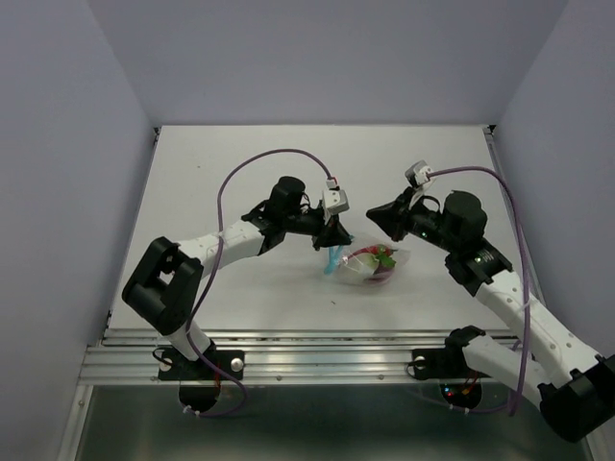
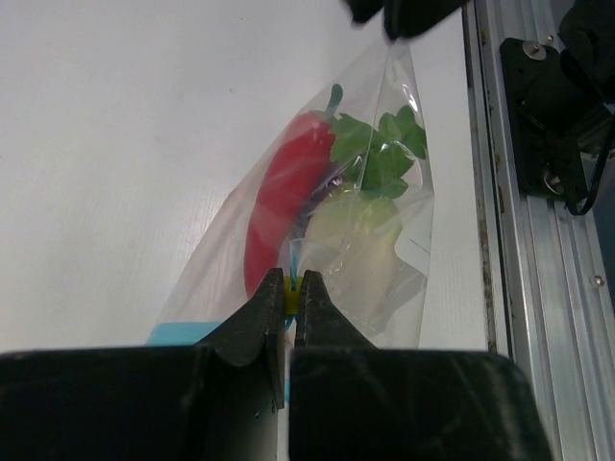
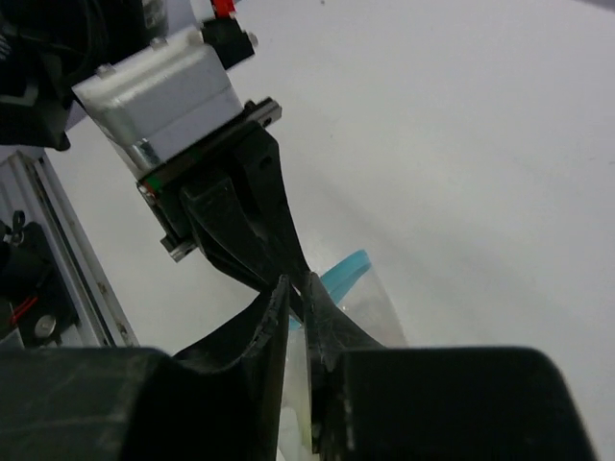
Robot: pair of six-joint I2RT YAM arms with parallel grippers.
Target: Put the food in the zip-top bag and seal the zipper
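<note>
The clear zip top bag (image 1: 402, 257) lies on the table with its blue zipper strip (image 1: 333, 259) toward the left arm. Inside show a red pepper (image 2: 288, 192), a green leaf (image 2: 387, 165) and a pale rounded food piece (image 2: 351, 240); something purple is partly hidden between them. My left gripper is shut on the bag's mouth at the blue strip, a small yellow bit between its fingertips. Apart from the bag, my right gripper (image 1: 382, 229) hovers above its far side, fingers slightly parted and seemingly empty. Whether the zipper is sealed cannot be told.
The white table (image 1: 231, 158) is bare behind and to both sides of the bag. A metal rail (image 1: 307, 351) runs along the front edge. In the right wrist view, the left arm's gripper body (image 3: 226, 173) stands close by.
</note>
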